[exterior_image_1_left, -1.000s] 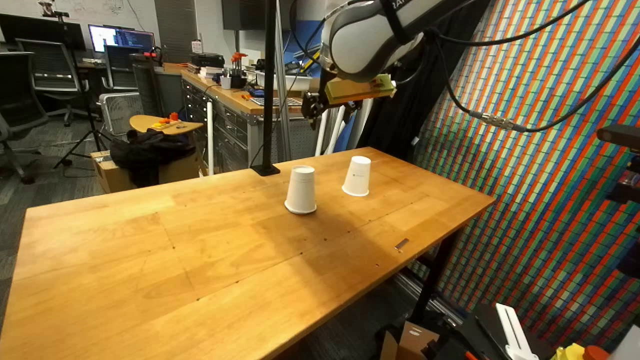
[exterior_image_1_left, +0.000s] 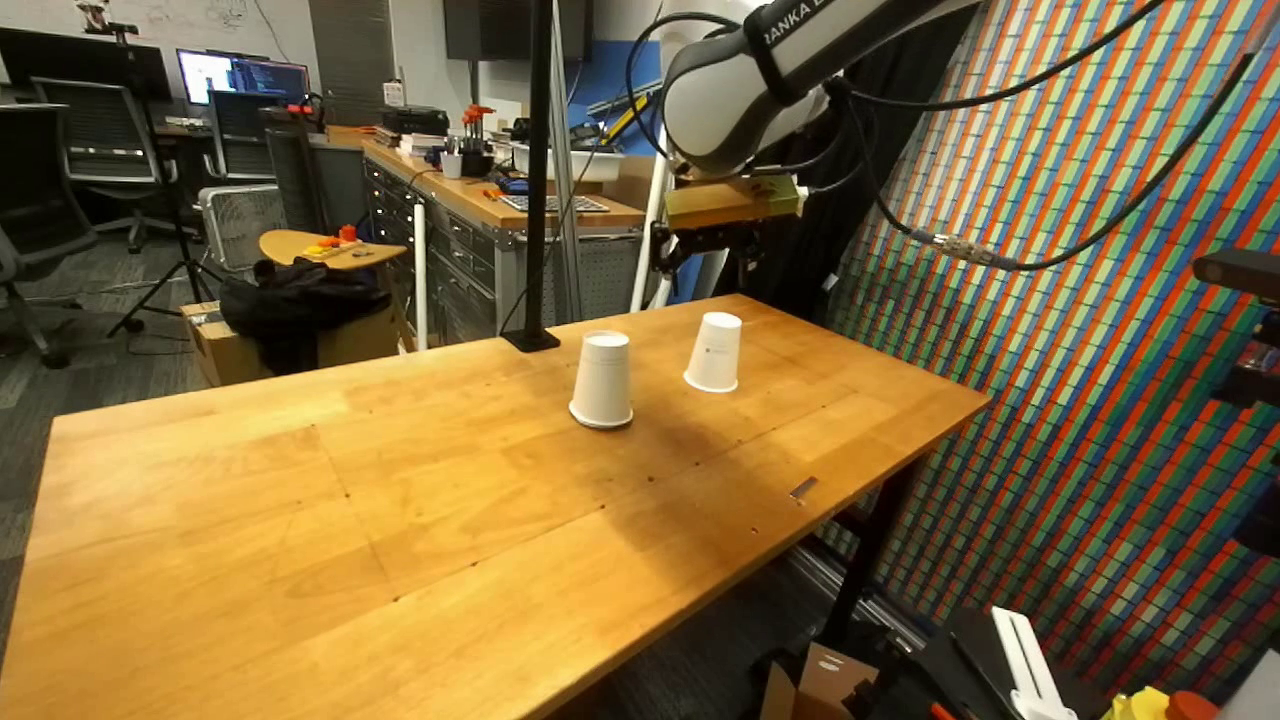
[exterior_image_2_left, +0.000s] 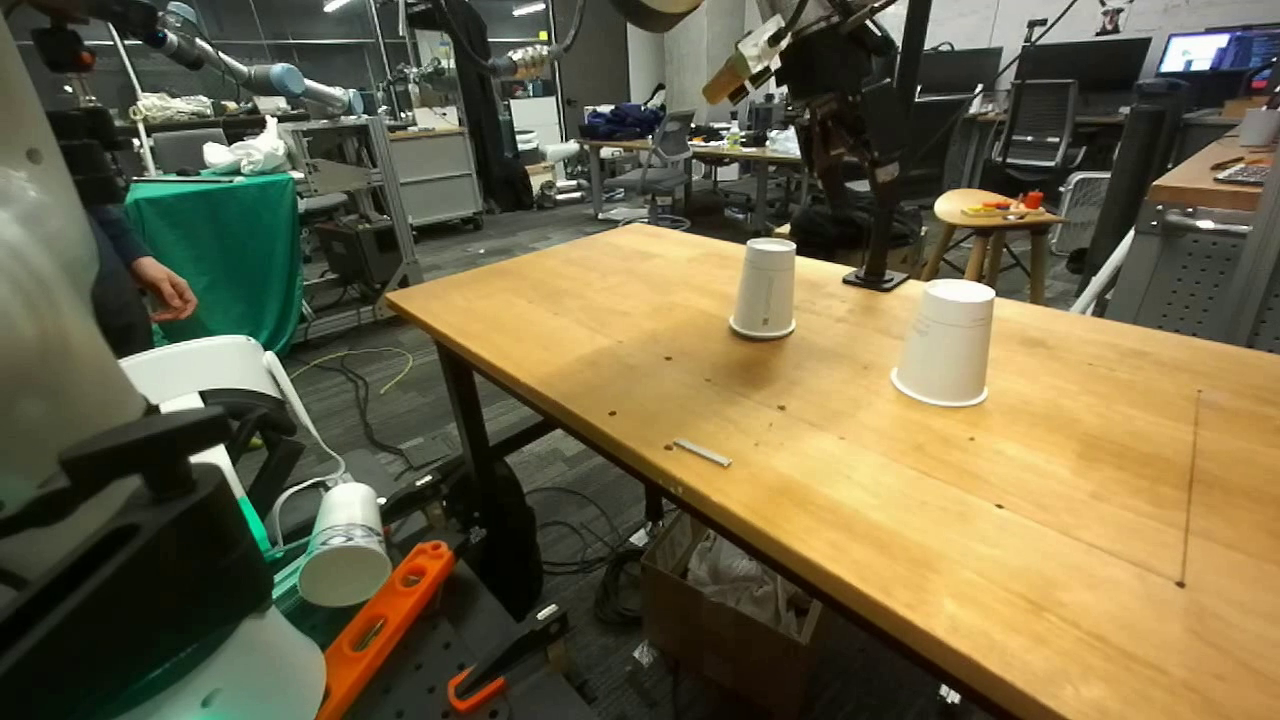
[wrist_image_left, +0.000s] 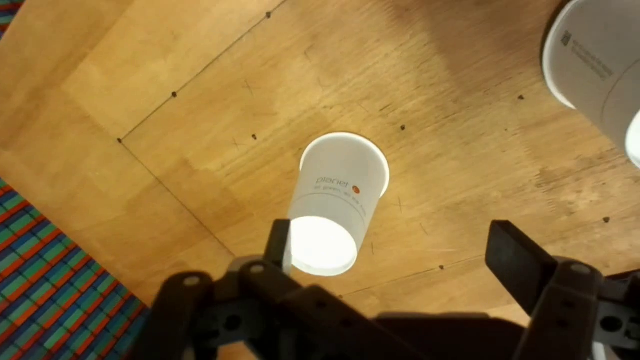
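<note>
Two white paper cups stand upside down on the wooden table. The one with printed lettering, the planet cup (wrist_image_left: 339, 180), is near the middle of the wrist view; in exterior view 1 this cup (exterior_image_1_left: 715, 353) is the farther right one. The other cup (exterior_image_1_left: 602, 382) stands a short way to its left there and shows at the upper right of the wrist view as a partly cut-off cup (wrist_image_left: 600, 72). Above the table hangs my gripper, open and empty, its left finger (wrist_image_left: 277, 243) overlapping the planet cup's bright base in that view. Height above the cup is clear in exterior view 1.
A black post (exterior_image_1_left: 531, 341) rises from the table's far edge. A small metal strip (exterior_image_2_left: 702, 452) lies close to one edge. Most of the tabletop (exterior_image_1_left: 300, 516) is bare. A coloured patterned curtain (exterior_image_1_left: 1080, 360) hangs beyond the table.
In exterior view 1 the gripper has shifted right and somewhat lower, over the farther cup's side of the table. Both cups stay where they were.
</note>
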